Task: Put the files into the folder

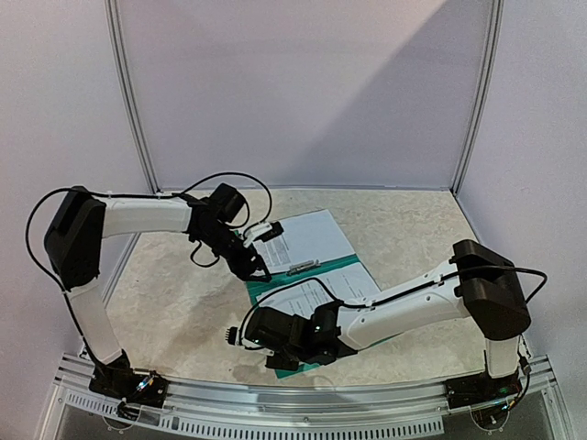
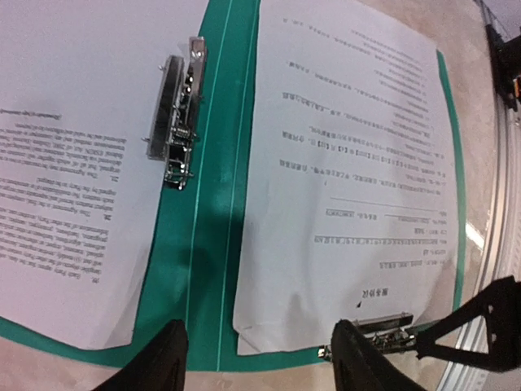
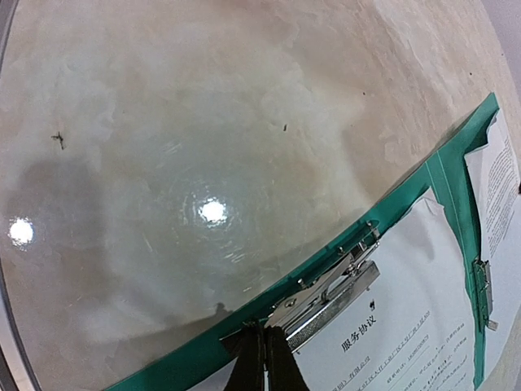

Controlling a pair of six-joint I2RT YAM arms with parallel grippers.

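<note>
A green folder [image 1: 327, 266] lies spread open on the table. White printed sheets [image 2: 350, 171] lie on its near half, and another printed sheet [image 2: 65, 179] covers the far half. A metal clip [image 2: 177, 114] sits near the fold; a second clip [image 3: 334, 293] is along the near half's edge. Over the fold's left end, my left gripper is open, fingers apart with only folder below. My right gripper is shut at the end of the edge clip; whether it touches the clip cannot be told. Nothing shows between its fingers.
Bare marbled table [image 1: 413, 220] lies to the right and behind the folder, with more free room at front left. A metal rail [image 1: 257, 399] runs along the front edge. The right forearm [image 1: 404, 316] covers part of the folder's near half.
</note>
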